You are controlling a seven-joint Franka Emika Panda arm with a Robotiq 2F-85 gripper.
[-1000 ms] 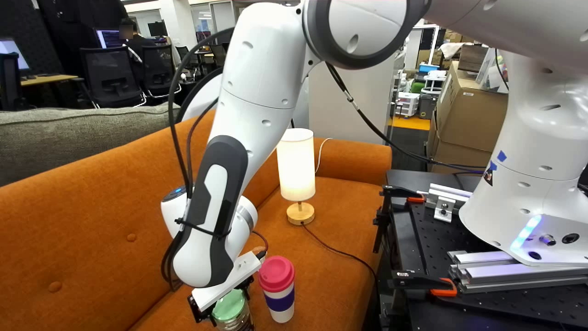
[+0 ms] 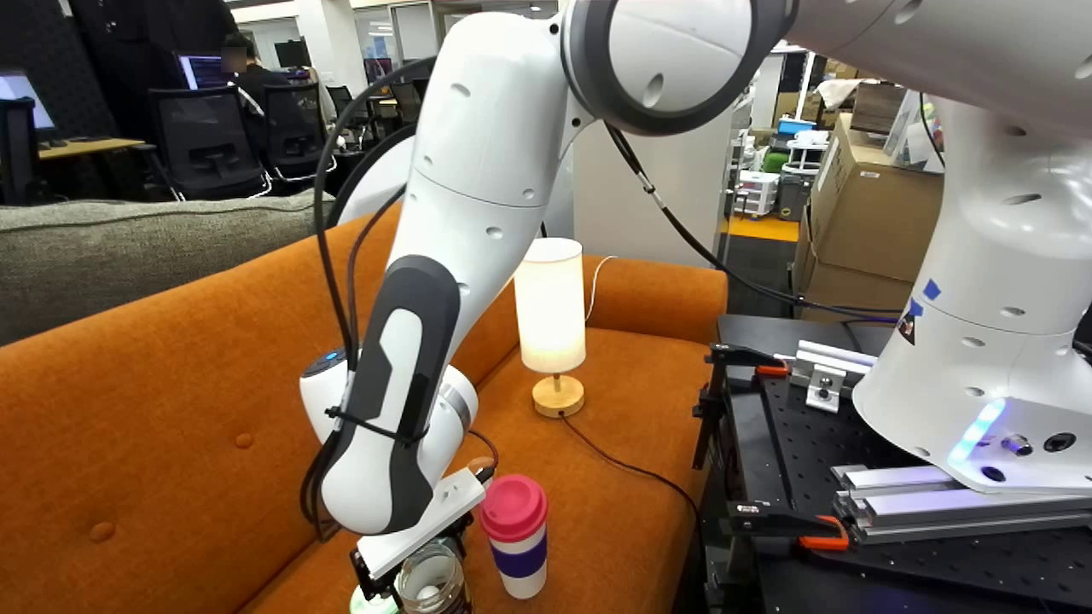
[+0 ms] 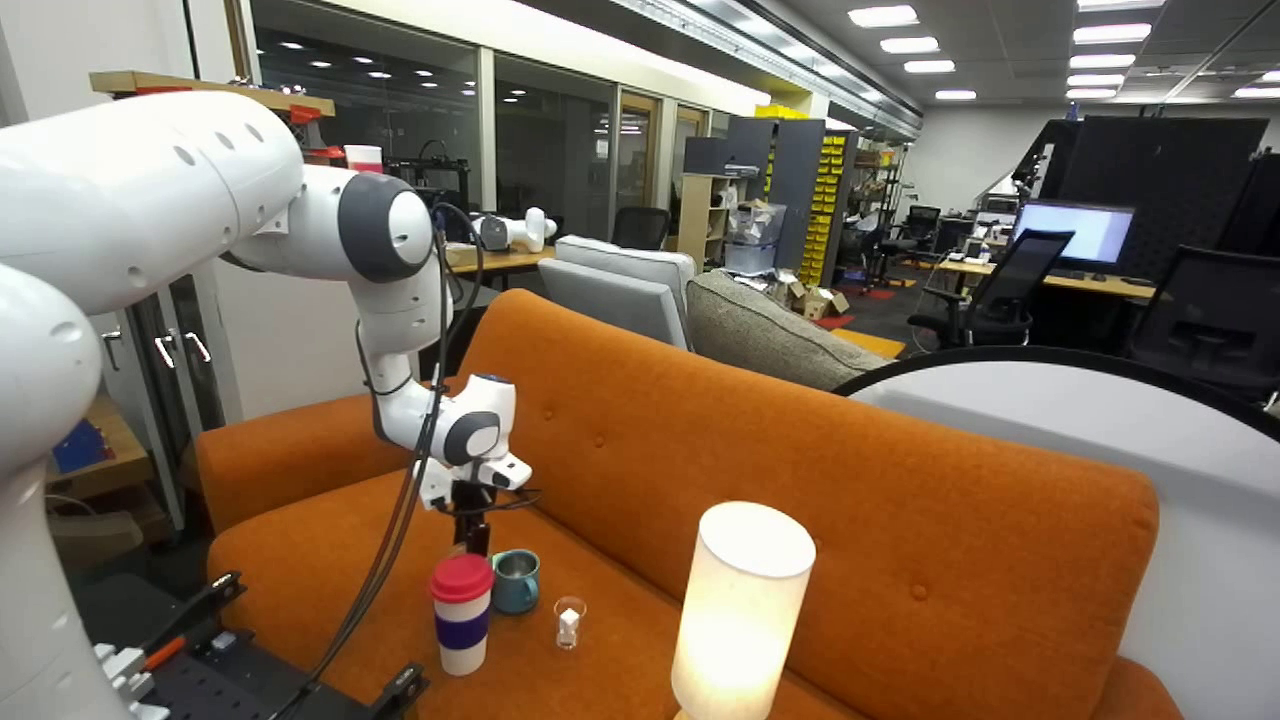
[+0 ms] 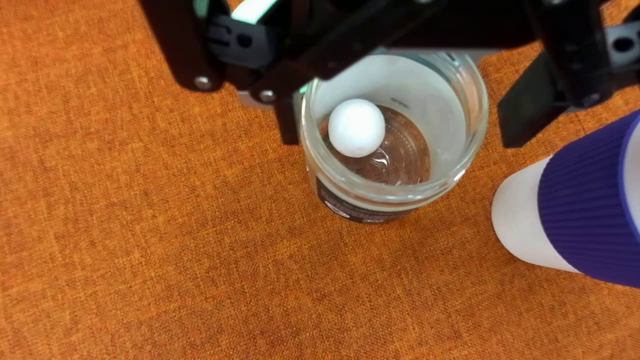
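Note:
An uncovered glass jar (image 4: 366, 195) stands on the orange sofa seat, a white ball (image 4: 357, 128) resting inside at its bottom. My gripper is open around the jar; its left finger (image 4: 289, 120) is close against the glass, while a clear gap separates the right finger (image 4: 531, 105) from it. Just left of the jar, the pale green lid (image 2: 374, 602) shows partly at the bottom edge of exterior view 1. In the wrist view the black finger linkage covers most of that lid. The jar is hard to make out in exterior view 2.
A white cup (image 2: 514, 537) with red lid and purple band stands close to the gripper's right finger. A blue mug (image 3: 516, 582) and a small clear glass (image 3: 569, 624) stand nearby. The lit lamp (image 2: 553, 307) is farther along the seat.
A second ago the green lid covered the jar's mouth. Now it is off, to the left, and the jar's inside shows. The arm has barely moved.

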